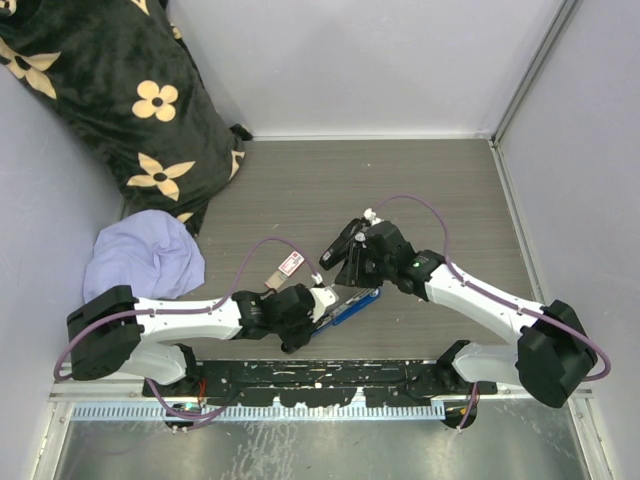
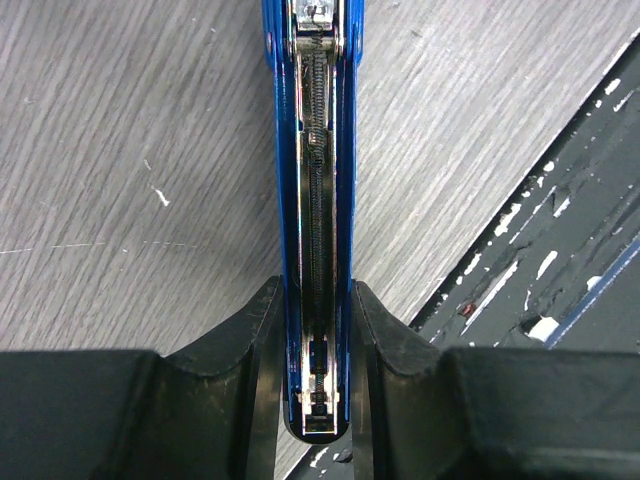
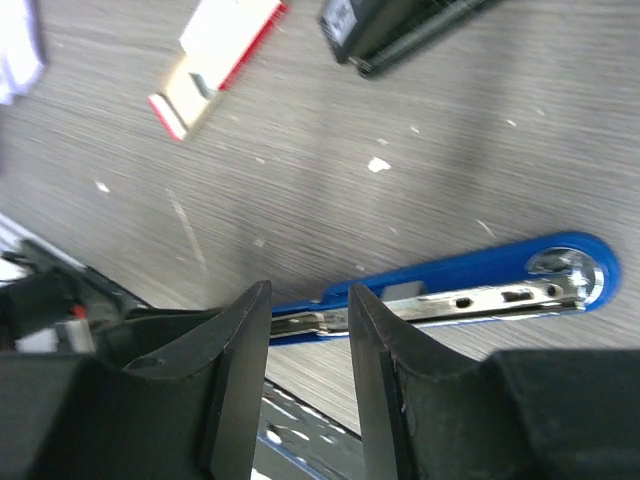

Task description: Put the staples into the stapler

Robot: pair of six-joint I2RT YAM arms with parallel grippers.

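The blue stapler lies opened out along the table, and its blue side [image 1: 356,306] shows between the two arms. In the left wrist view its metal channel [image 2: 318,180], with a long spring inside, runs straight up from my left gripper, which is shut on the stapler's near end. A metal plate with holes [image 3: 490,300] reaches to the rounded far end in the right wrist view. A small grey piece [image 3: 403,291] sits midway; whether it is staples I cannot tell. Above the stapler's middle, my right gripper stands open, no object visible between its fingers.
An open white and red staple box [image 1: 290,264] lies behind the left gripper. A black object [image 1: 340,246] rests just behind the right gripper. Lilac cloth [image 1: 145,252] and a dark cushion [image 1: 140,110] fill the left side. The back and right of the table are clear.
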